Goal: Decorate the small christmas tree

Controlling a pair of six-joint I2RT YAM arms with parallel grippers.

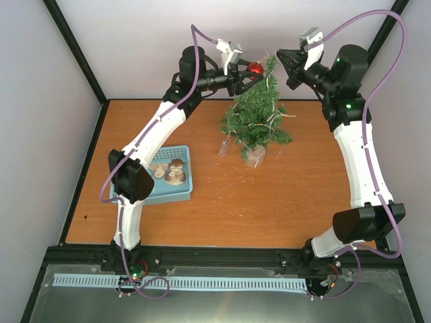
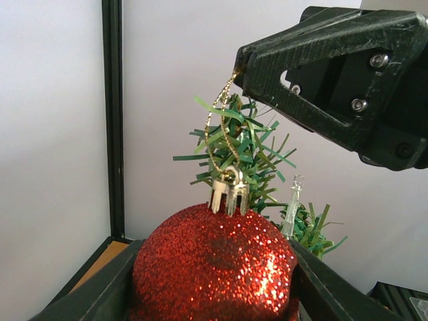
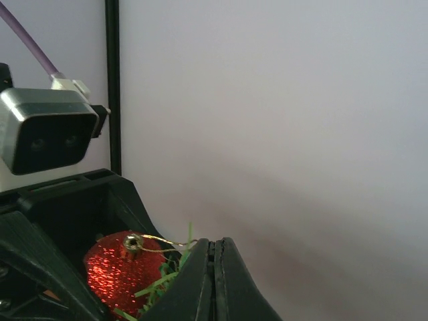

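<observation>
A glittery red ball ornament [image 2: 214,261] with a silver cap sits between the fingers of my left gripper [image 1: 254,70], which is shut on it. From the cap a thin gold loop [image 2: 208,127] rises to the fingertips of my right gripper. Those fingers are shut together, and the loop ends at them, apparently pinched. The small green Christmas tree [image 1: 256,118] stands on the table in the top view, its tip between the two grippers. Behind the ornament, the left wrist view shows upper branches [image 2: 251,144].
A light blue basket [image 1: 168,198] on the table's left holds a few brown-and-white items [image 1: 176,174]. A clear small piece [image 1: 224,147] hangs or lies left of the trunk. Bare wooden table [image 1: 269,208] spreads in front of the tree.
</observation>
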